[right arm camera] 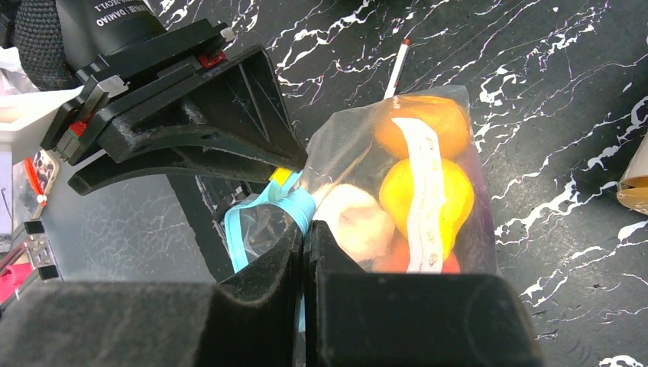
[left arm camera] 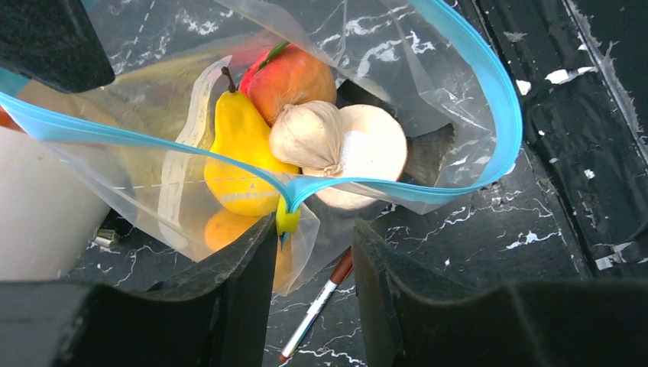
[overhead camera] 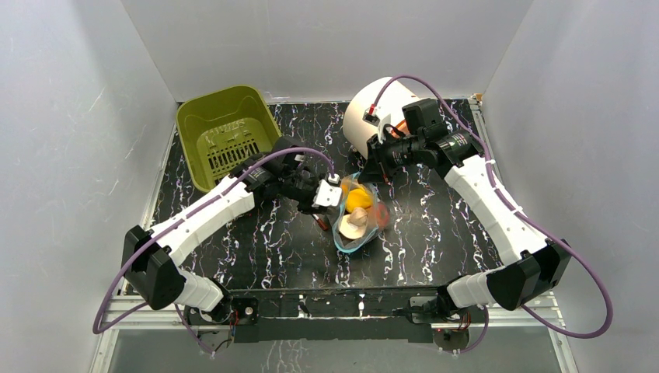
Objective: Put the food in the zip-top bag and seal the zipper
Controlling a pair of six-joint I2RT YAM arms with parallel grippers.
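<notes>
A clear bag with blue zipper rim (left arm camera: 497, 92) holds a yellow pear (left arm camera: 241, 145), peach (left arm camera: 298, 84), onion (left arm camera: 304, 138), white round slice (left arm camera: 370, 153) and orange fruit (left arm camera: 228, 229). At the bag's mouth, my left gripper is part open beside the yellow slider; in the left wrist view its left finger hides part of the slider. My right gripper is shut at the blue rim at the bag's far end in the top view, the thin film apparently between its fingertips.
A green basket (overhead camera: 217, 116) stands back left, a white cylinder (overhead camera: 365, 109) back right. A marker (left arm camera: 313, 313) lies under the bag's left side. The front and right of the dark table are mostly clear.
</notes>
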